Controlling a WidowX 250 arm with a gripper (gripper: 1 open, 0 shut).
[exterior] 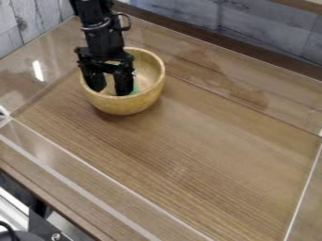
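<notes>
A tan bowl point(141, 99) sits on the wooden table at the upper left. My black gripper point(107, 80) reaches down into it from above, over its left side, with its fingers inside the bowl. A small green object point(132, 90) in the bowl is mostly hidden behind the gripper; whether anything is between the fingers I cannot tell.
The bare wooden tabletop point(214, 151) is clear to the right and in front of the bowl. A grey wall point(251, 47) runs along the back, and the table's edge runs along the lower left.
</notes>
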